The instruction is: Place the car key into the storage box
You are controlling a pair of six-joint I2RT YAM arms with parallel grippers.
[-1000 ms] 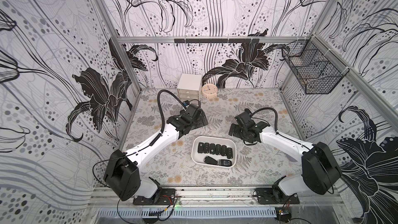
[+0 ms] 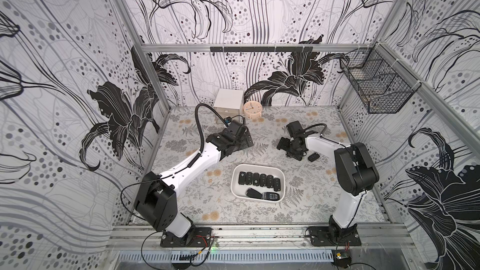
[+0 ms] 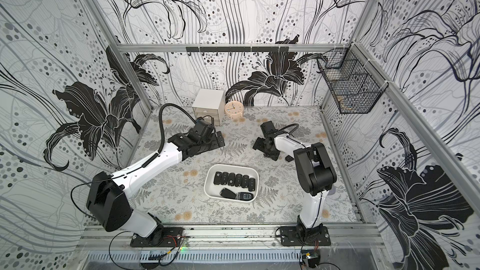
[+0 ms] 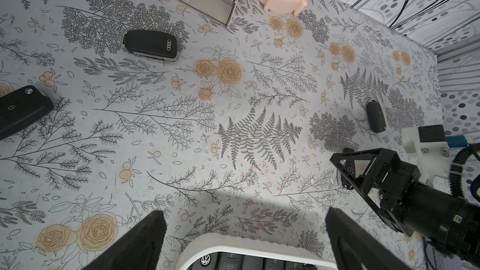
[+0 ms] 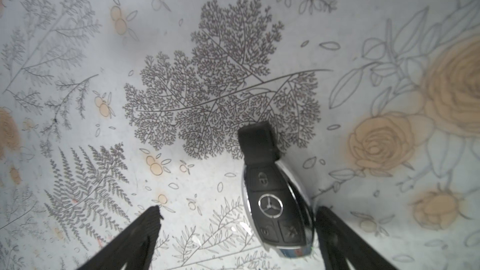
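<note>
In the right wrist view a Mercedes car key (image 5: 272,205) lies on the table between the open fingertips of my right gripper, close by the right one. The left wrist view shows an Audi key (image 4: 150,44), a flip key (image 4: 15,107) at the left, and a black key (image 4: 375,116) at the right. My left gripper hangs open above the table, empty. A white storage tray (image 2: 257,197) at the front middle holds several keys.
A white drawer cabinet (image 2: 228,99) and a pink clock (image 2: 252,109) stand at the back. A wire basket (image 2: 380,92) hangs on the right rail. The table's middle is fairly clear.
My right arm has swung inward and its gripper has shifted and turned over the key on the right. My left gripper has moved slightly toward the back right.
</note>
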